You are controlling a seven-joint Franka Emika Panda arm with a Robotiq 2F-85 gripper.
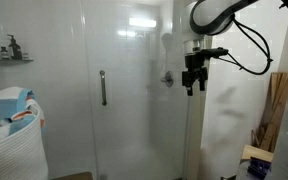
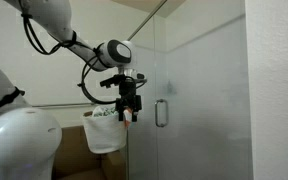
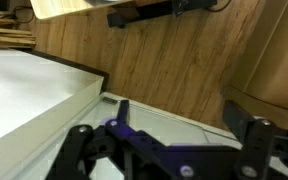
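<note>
My gripper (image 1: 196, 87) hangs fingers-down in front of a glass shower door (image 1: 134, 110), to the right of its upright handle (image 1: 103, 88) in exterior view 1. In the wrist view, black fingers (image 3: 106, 128) stand wide apart, with nothing visible between them. The second exterior view has the gripper (image 2: 130, 117) overlapping a white basket (image 2: 103, 137), with the door handle (image 2: 161, 113) farther right. Whether the gripper is near the basket in depth cannot be told. No contact with the door is visible.
Blue and coloured cloths (image 1: 9, 108) fill the basket (image 1: 19, 152) at left. Bottles (image 1: 14, 47) stand on a wall shelf (image 1: 9, 62). Below the gripper lie bare wooden floor (image 3: 174, 65), a white ledge (image 3: 34, 75) and a brown panel (image 3: 276, 65).
</note>
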